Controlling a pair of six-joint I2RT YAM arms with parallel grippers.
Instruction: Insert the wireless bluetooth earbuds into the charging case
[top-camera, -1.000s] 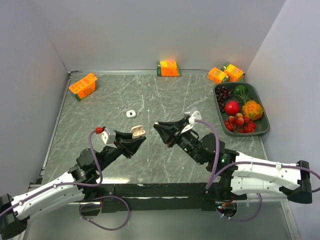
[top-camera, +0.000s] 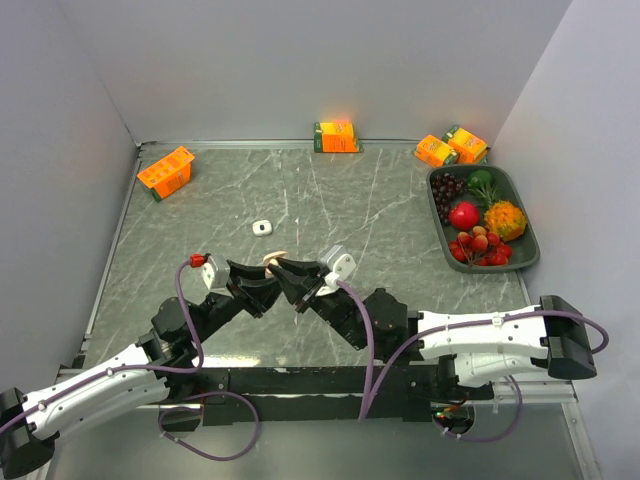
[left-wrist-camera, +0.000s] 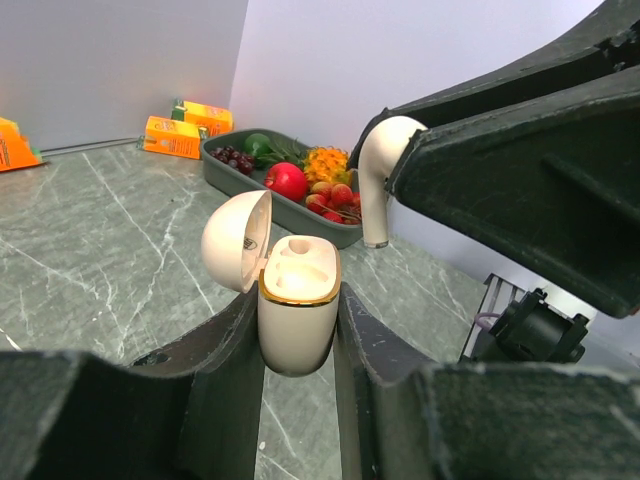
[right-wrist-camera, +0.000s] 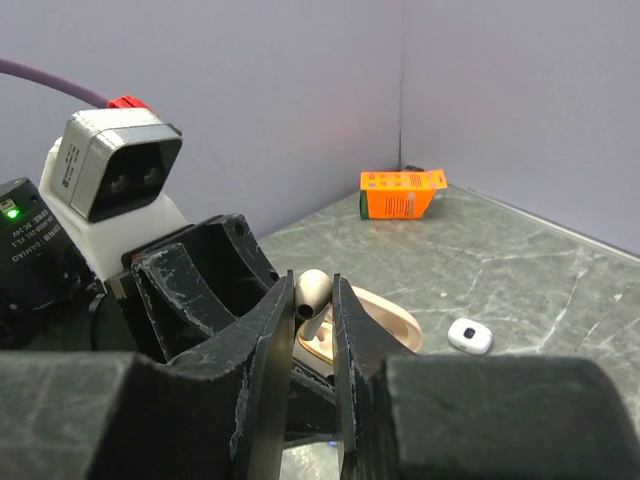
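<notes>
The cream charging case (left-wrist-camera: 297, 320) with its lid (left-wrist-camera: 228, 240) flipped open is gripped by my left gripper (top-camera: 264, 282), its empty wells facing up in the left wrist view. My right gripper (top-camera: 280, 272) is shut on a cream earbud (right-wrist-camera: 313, 292), stem pointing down in the right wrist view. In the left wrist view that earbud (left-wrist-camera: 385, 160) hangs stem-down just above and right of the case, apart from it. In the top view the two grippers nearly meet over the front middle of the table.
A small white object (top-camera: 262, 228) lies on the marble table (top-camera: 200, 230). Orange boxes (top-camera: 336, 137) stand along the back and left. A tray (top-camera: 440, 235) of fruit sits at the right. Walls enclose the back and sides.
My right gripper has moved left and down in the top view, closing in on the case. The left gripper has stayed in place.
</notes>
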